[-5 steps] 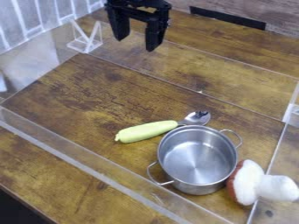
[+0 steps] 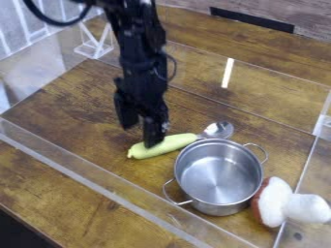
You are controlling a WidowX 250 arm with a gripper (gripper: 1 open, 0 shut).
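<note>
My gripper has its black fingers open, just above a pale green, elongated vegetable lying on the wooden table. Directly right of the vegetable stands a steel pot with two handles, empty inside. Behind the pot lies a shiny metal spoon. The motion blurs the gripper somewhat.
A red and white object, perhaps a mushroom, lies at the pot's right. The wooden table is bare to the left and at the back. Clear edging strips run along the left, front and right.
My gripper has come down and forward from the back of the table to just over the green vegetable. The objects on the table have not visibly moved.
</note>
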